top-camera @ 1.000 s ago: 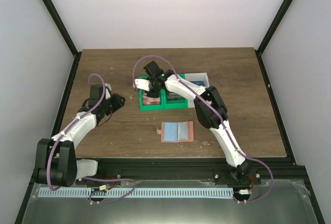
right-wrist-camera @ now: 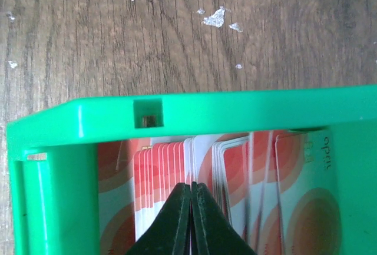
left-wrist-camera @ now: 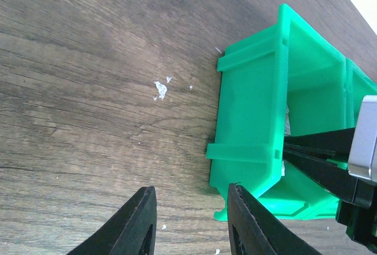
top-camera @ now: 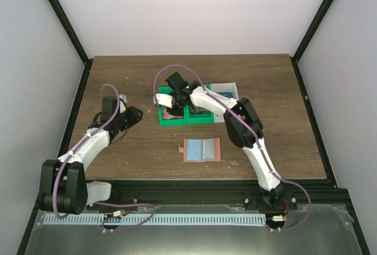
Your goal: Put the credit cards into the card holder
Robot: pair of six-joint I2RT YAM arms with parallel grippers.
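In the right wrist view, red and white cards (right-wrist-camera: 159, 175) stand on edge in a green bin (right-wrist-camera: 247, 108). My right gripper reaches over them, shut, its tips together and no card showing between them. Seen from the left wrist, the right fingers (left-wrist-camera: 318, 143) dip inside the bin's wall. The card holder (top-camera: 208, 149) lies spread flat at the front middle of the table, with pale blue and clear sleeves and a pink border. My left gripper stands open above bare wood left of the bins, with nothing between its fingers.
A second green bin (top-camera: 201, 118) with darker contents adjoins the first. Right of it sits a white tray (top-camera: 225, 88) holding something blue. Bare wood lies at the left and right of the table (top-camera: 277, 119).
The right gripper has shifted slightly to the right and toward the front over the green bin. The left arm and the card holder have kept their places.
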